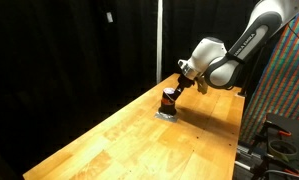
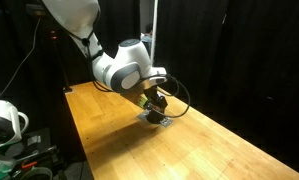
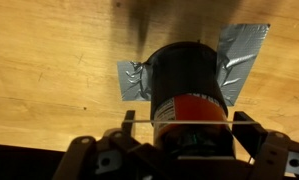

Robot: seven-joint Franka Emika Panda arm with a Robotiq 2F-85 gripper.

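A black cylindrical holder (image 3: 184,72) stands on the wooden table, with strips of silver tape (image 3: 239,55) at its base. A red-and-black can-like item (image 3: 189,107) shows at its near end in the wrist view. My gripper has its fingers wide apart on either side of this item. Between the fingertips runs a thin, straight pale strand (image 3: 184,122), crossing in front of the can; whether it touches the can cannot be told. In exterior view 1 the holder (image 1: 169,99) is upright, with my gripper (image 1: 182,84) close beside its top, on the right.
The wooden table (image 1: 109,145) is mostly bare, with wide free room left of and in front of the holder. Dark curtains (image 1: 69,60) hang behind. A dark stand with cables (image 1: 281,145) sits off the table's right side.
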